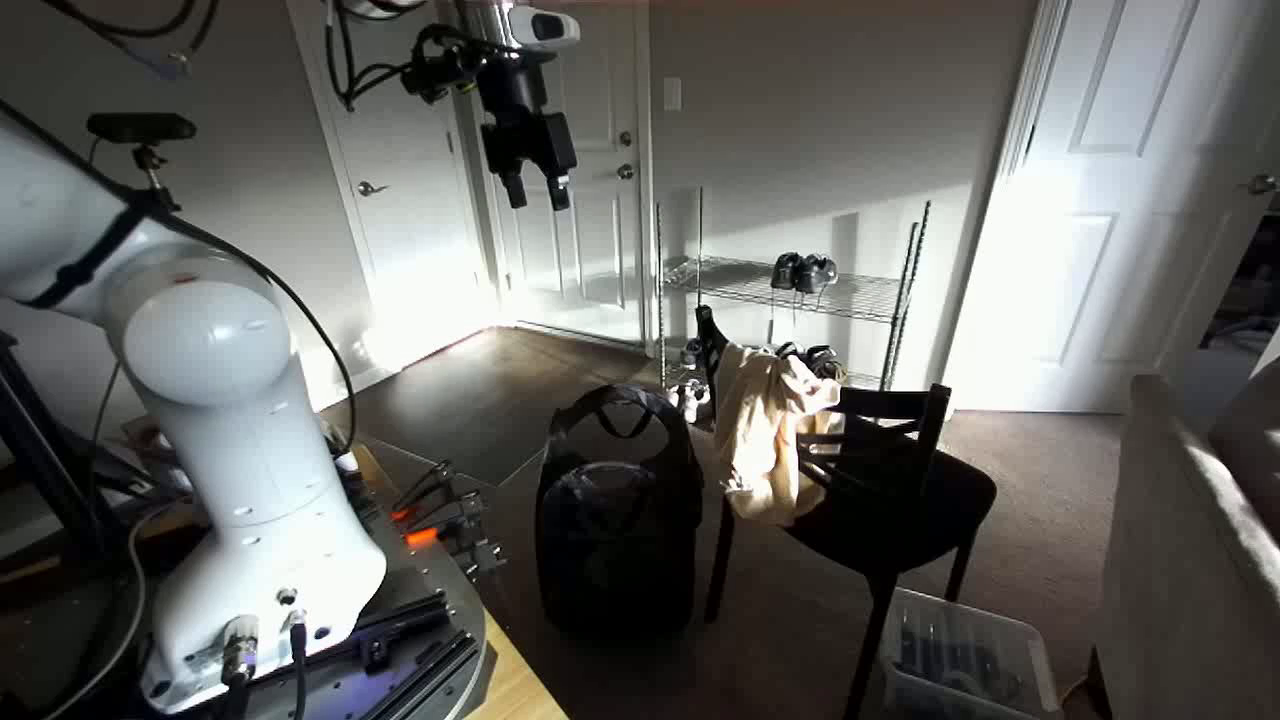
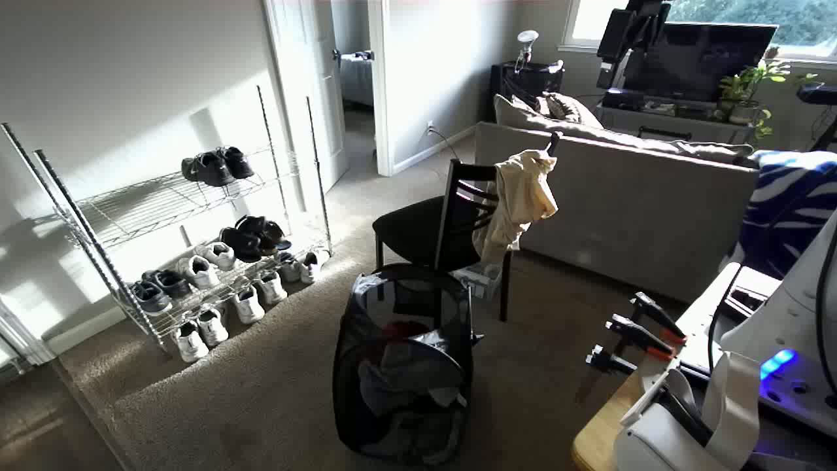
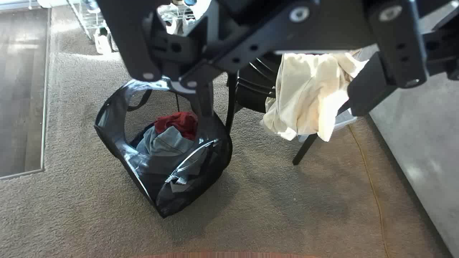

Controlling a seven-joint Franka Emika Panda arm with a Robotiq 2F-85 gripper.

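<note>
A cream cloth hangs over the backrest of a black chair; its folds are sunlit in the wrist view, where the cloth appears between the widely spread fingers. My gripper is open and empty, high in the air, well above the chair and the hamper in exterior view 1. A black mesh hamper stands on the carpet beside the chair. Inside it, the wrist view shows a red garment and a grey-blue garment. The hamper's lower contents are partly hidden by its mesh.
A wire rack with several pairs of shoes stands by the wall. A grey sofa is behind the chair, and a clear plastic bin sits on the floor between them. Clamps jut from the table edge. Carpet around the hamper is mostly free.
</note>
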